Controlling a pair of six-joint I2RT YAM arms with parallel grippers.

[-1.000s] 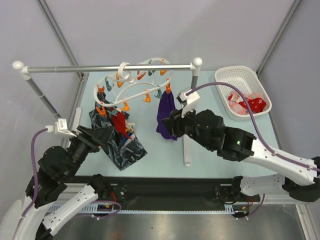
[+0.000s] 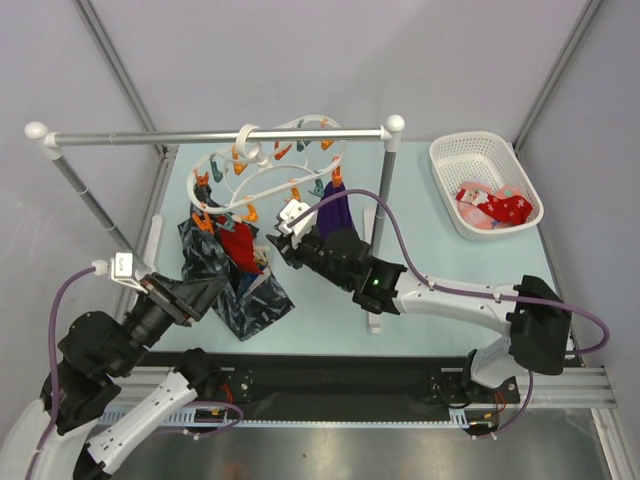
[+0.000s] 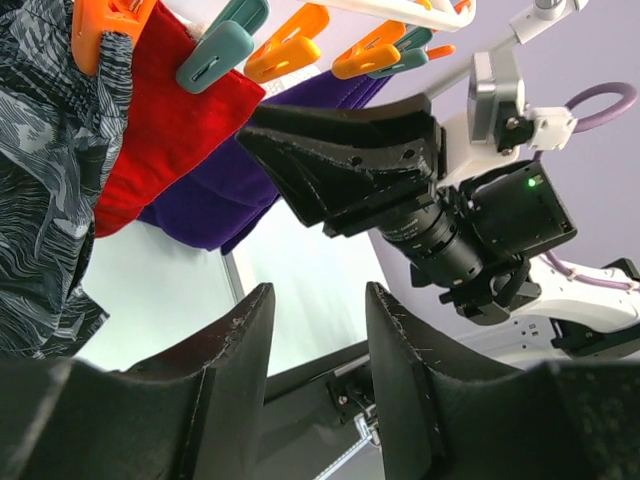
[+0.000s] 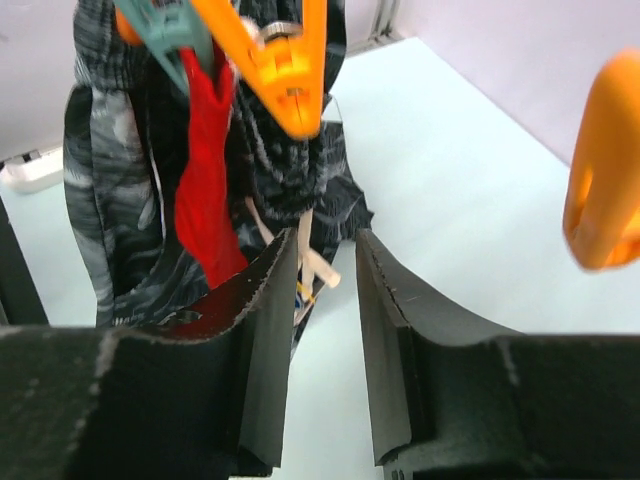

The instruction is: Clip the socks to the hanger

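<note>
A white ring hanger (image 2: pixel 250 197) with coloured clips hangs from the rack. Red fabric (image 2: pixel 240 243) and patterned dark fabric (image 2: pixel 257 307) hang at its left, a purple sock (image 2: pixel 336 208) at its right. My left gripper (image 2: pixel 195 300) is at lower left, fingers apart and empty in the left wrist view. My right gripper (image 2: pixel 280 240) is just below the hanger's front, between red and purple fabric, its fingers part open with nothing visible between them. In the right wrist view an orange clip (image 4: pixel 610 170) is close at the right.
A white basket (image 2: pixel 440 160) with pink and red socks is at the back right. The rack's metal posts (image 2: pixel 385 180) flank the hanger; the board's front right is clear beyond the right arm.
My right gripper has moved left and toward the back, from in front of the purple sock to beneath the hanger's front clips. The left gripper has shifted slightly toward the front.
</note>
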